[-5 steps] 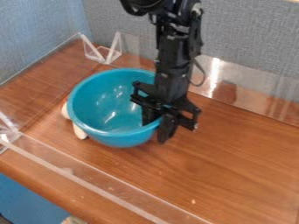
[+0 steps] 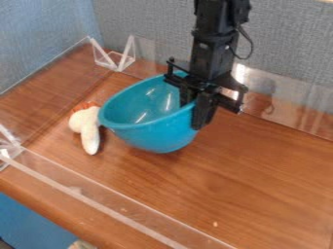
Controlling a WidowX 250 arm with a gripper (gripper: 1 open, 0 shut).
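A light blue plastic bowl [image 2: 146, 121] is tilted above the wooden table [image 2: 235, 195], held at its right rim by my black gripper [image 2: 201, 98], whose fingertips are partly hidden against the bowl. A white object with an orange-red part [image 2: 88, 126], possibly a soft toy, lies on the table just left of the bowl.
A clear triangular bracket [image 2: 113, 56] sits at the back left. Clear edging runs along the left and back of the table. The right and front of the table are clear.
The gripper and bowl have moved up and slightly rightward, away from the viewer, uncovering more of the white object at the left.
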